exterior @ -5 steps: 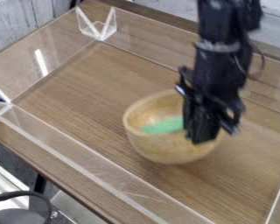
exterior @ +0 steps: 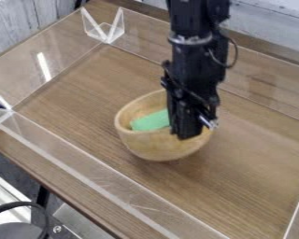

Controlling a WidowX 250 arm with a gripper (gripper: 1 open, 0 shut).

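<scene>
The black robot arm comes down from the top centre to my gripper [exterior: 190,123], which is shut at the right side of a light wooden bowl [exterior: 149,144], apparently on its rim; the fingertips are partly hidden. A green object [exterior: 152,120] lies inside the bowl, to the left of the gripper.
The bowl is over a wooden table [exterior: 64,103] with clear strips near its edges. A clear, V-shaped plastic piece [exterior: 104,26] stands at the back left. Black and white cables and parts lie at the lower left, off the table's edge. The right and front of the table are clear.
About a second ago the bowl was farther right and forward, blurred in motion. It is now near the middle, with my gripper moving along with it.
</scene>
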